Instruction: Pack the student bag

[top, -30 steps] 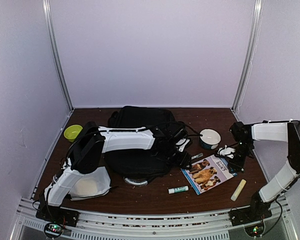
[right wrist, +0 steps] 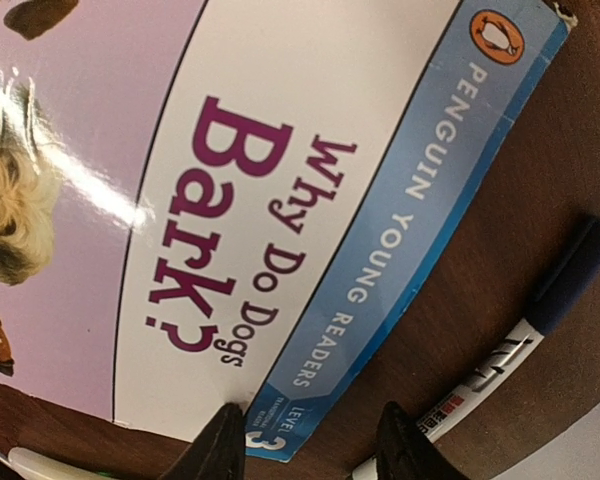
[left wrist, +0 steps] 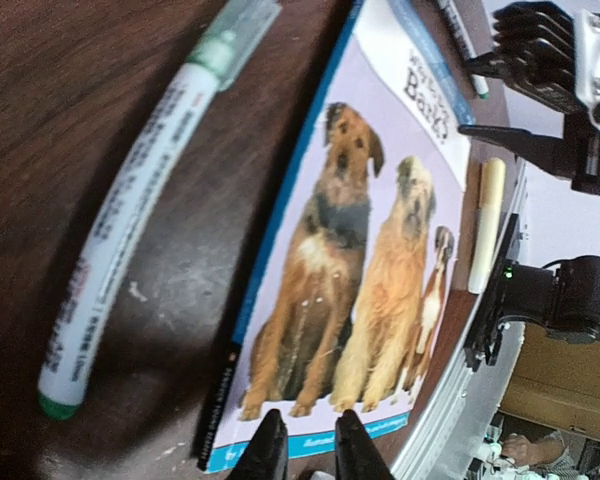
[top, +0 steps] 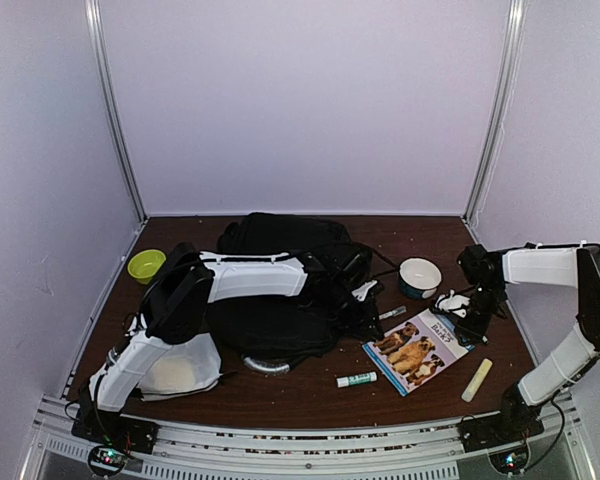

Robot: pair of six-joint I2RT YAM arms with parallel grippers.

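Observation:
The dog book (top: pixel 417 352) lies flat on the table, right of the black bag (top: pixel 270 325). My left gripper hangs by the bag's right side; its fingertips are close together, a narrow gap between them, and I see nothing clearly held. A marker (left wrist: pixel 130 230) lies beside the book's spine. My right gripper is open over the book's right corner, one finger above the cover and the other above the dark-capped marker. The dark-capped marker (right wrist: pixel 480 380) is next to the book's right edge. A glue stick (top: pixel 357 380) rests left of the book's lower edge.
A pale yellow stick (top: pixel 477 380) lies at the front right. Behind the book stands a white-and-blue bowl (top: pixel 420 277). A green bowl (top: pixel 146 265) sits at the far left, and a white, translucent pouch (top: pixel 180 368) is front left. The front middle table is mostly clear.
My left gripper has shifted very slightly to the left and nearer the front over the last second. The right arm and the loose items look the same.

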